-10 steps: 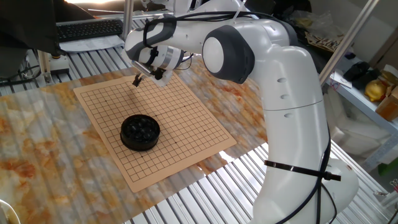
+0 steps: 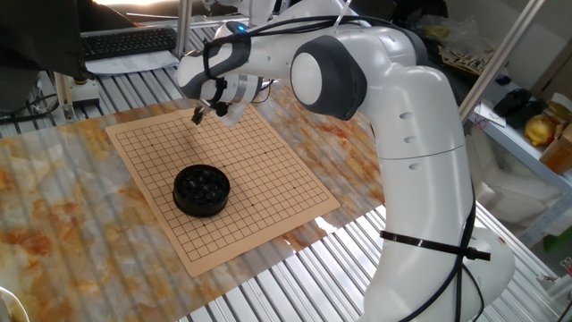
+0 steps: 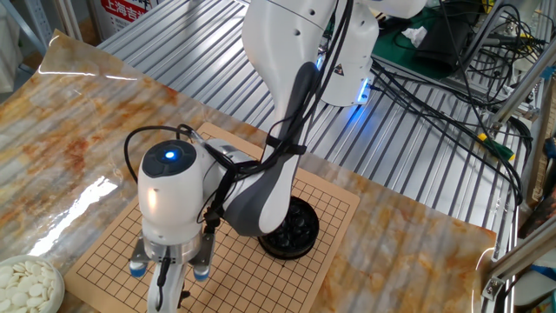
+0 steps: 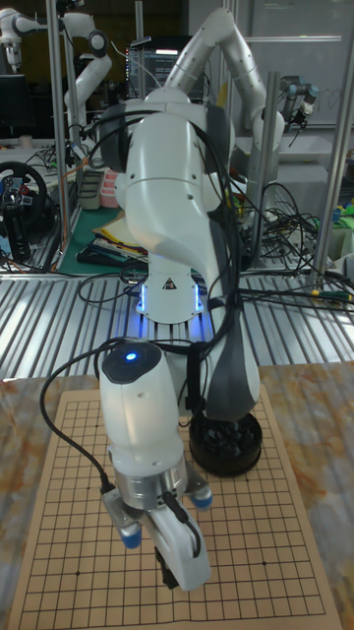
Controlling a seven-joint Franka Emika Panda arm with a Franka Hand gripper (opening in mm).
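A round black bowl (image 2: 202, 211) full of black stones (image 2: 204, 186) stands upright on the tan grid board (image 2: 259, 161). My gripper (image 2: 197, 116) hangs over the board's far part in exterior view 1, clear of the bowl. In exterior view 3 the gripper (image 4: 167, 567) points down in front of the bowl (image 4: 225, 464), over the grid. The hand hides most of its fingers, and whether they are apart or hold anything small does not show. Part of the bowl (image 3: 289, 255) is covered by the arm in exterior view 2.
White stones (image 3: 24, 283) fill a pale bowl beside the board at the left edge of exterior view 2. The marbled table mat (image 2: 71, 215) around the board is largely clear. A keyboard (image 2: 130, 42) lies beyond the table, near a metal post (image 2: 184, 27).
The hand has shifted and turned slightly since one second ago. Bowl and board have stayed in place.
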